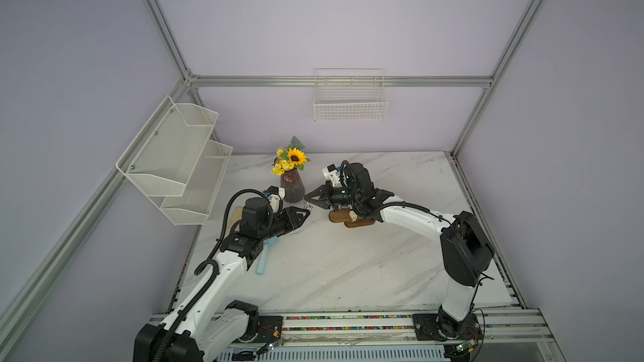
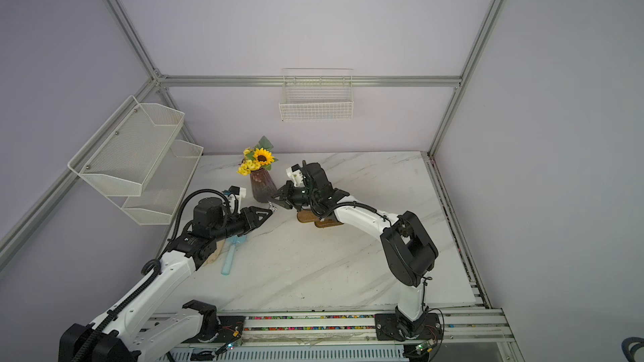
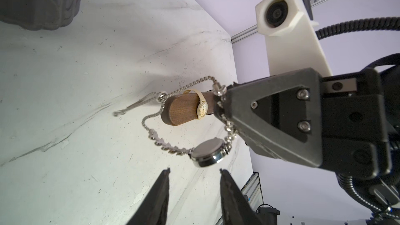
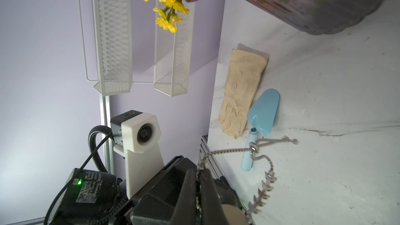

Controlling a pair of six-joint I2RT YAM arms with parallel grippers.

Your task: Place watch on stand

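Note:
A silver watch (image 3: 207, 152) with a chain bracelet dangles from my right gripper, which is shut on its band. My left gripper hangs open beside it, the watch just beyond its fingertips in the left wrist view. Below, the wooden stand (image 3: 180, 111) carries a gold watch (image 3: 202, 108); in the top views it is partly behind my right arm.
A vase (image 1: 292, 187) of sunflowers stands behind both grippers. A beige glove (image 4: 241, 83) and a light blue trowel (image 4: 263, 110) lie on the left of the marble table (image 1: 349, 268). Wire baskets hang on the walls.

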